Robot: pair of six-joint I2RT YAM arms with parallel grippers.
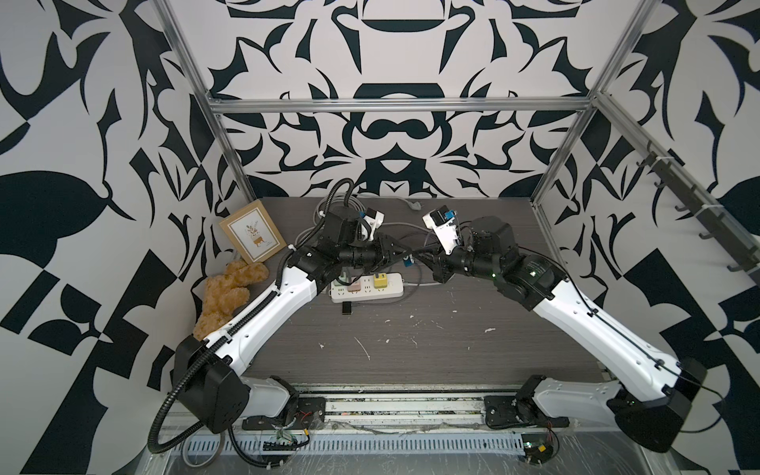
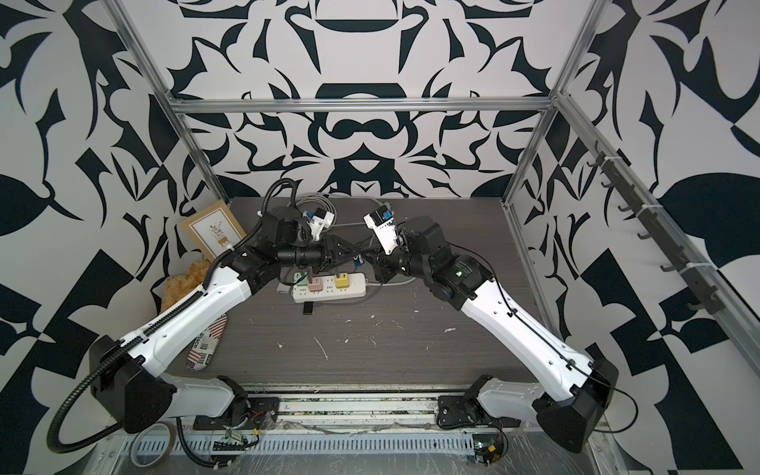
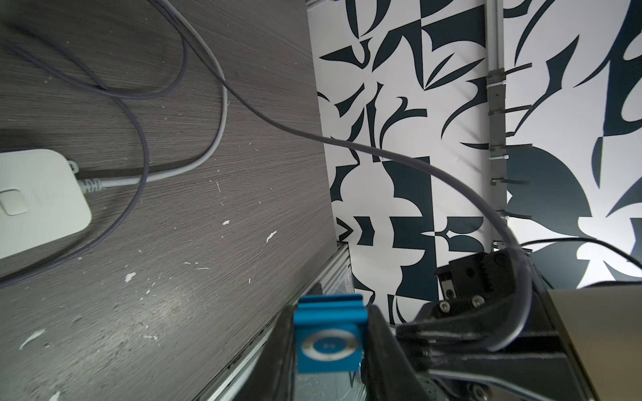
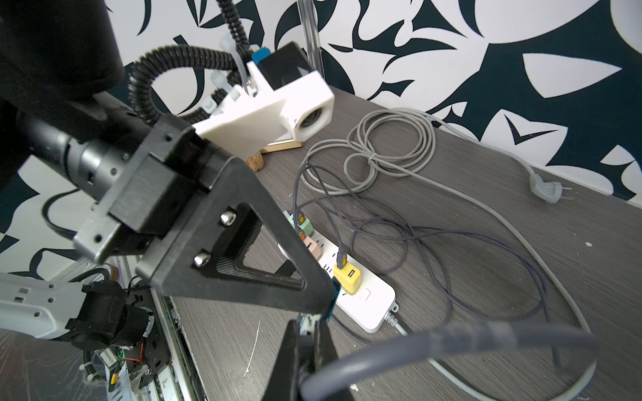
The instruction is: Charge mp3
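A small blue mp3 player (image 3: 329,337) with a pale ring is clamped between the dark fingers of my left gripper, above the table. My right gripper is shut on the end of a grey charging cable (image 4: 441,346), which loops away from its fingers. The two grippers meet nearly tip to tip above the power strip's back right end. In the right wrist view the player's blue edge (image 4: 332,300) shows at the left gripper's tip, right by my right fingertips. Whether the cable's plug touches or sits in the player is hidden.
On the table lies a white power strip (image 1: 342,293) with coloured adapters, including a yellow one (image 4: 347,277). Loose grey cables (image 4: 401,230) tangle behind it. A framed picture (image 1: 253,231) and brown plush toy (image 1: 221,297) are at left. The front table is mostly clear.
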